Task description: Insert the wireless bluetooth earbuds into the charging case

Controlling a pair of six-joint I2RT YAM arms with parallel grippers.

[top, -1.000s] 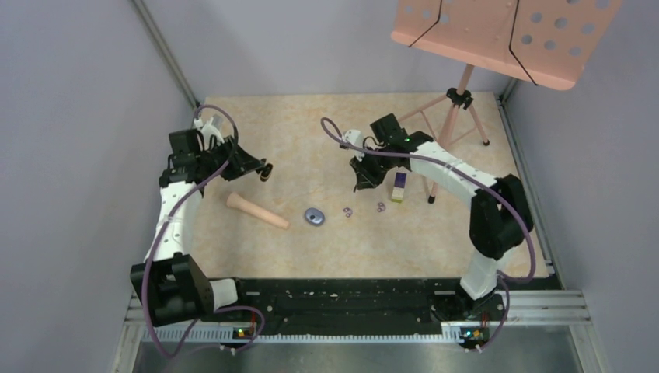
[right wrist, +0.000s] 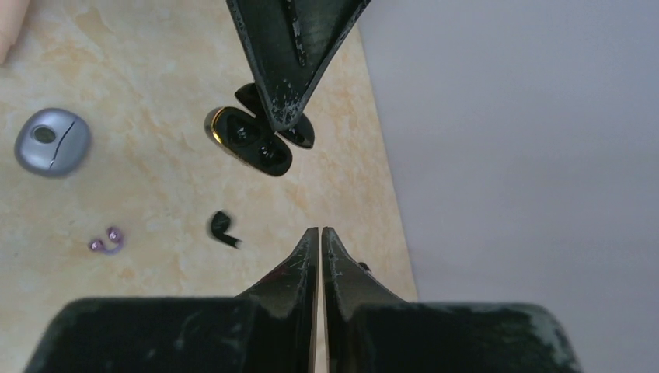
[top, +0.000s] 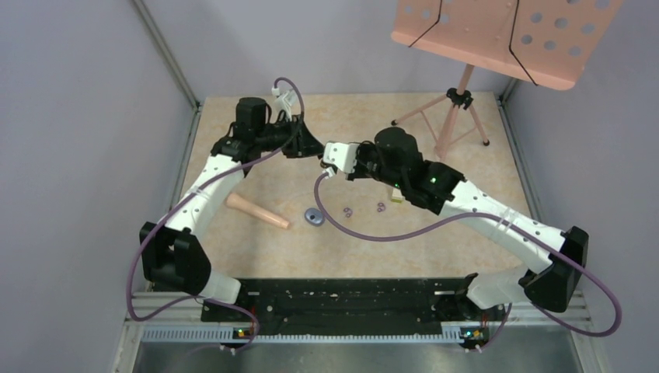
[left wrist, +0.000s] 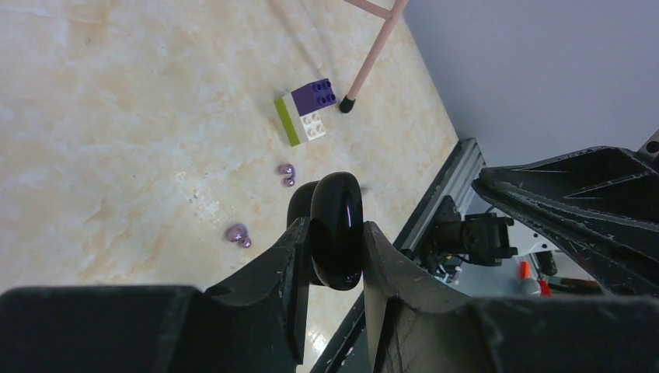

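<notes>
My left gripper is shut on the black charging case (left wrist: 336, 225), glossy in the left wrist view. The right wrist view shows the case (right wrist: 252, 144) with its lid raised, hanging in the air above and beyond my right gripper, which is shut with nothing visible between its fingers. A small black item (right wrist: 221, 225), possibly an earbud, appears below the case; what it rests on is unclear. In the top view both grippers meet near the table's middle, the case hidden by the arms.
A grey oval object (top: 314, 217), small purple pieces (left wrist: 237, 232), a wooden cylinder (top: 256, 211) and coloured blocks (left wrist: 307, 109) lie on the table (top: 256, 256). A pink stand (top: 452, 124) occupies the back right.
My left gripper has moved right and toward the back with the case. My right arm has risen and shifted, bringing its gripper close to the left one.
</notes>
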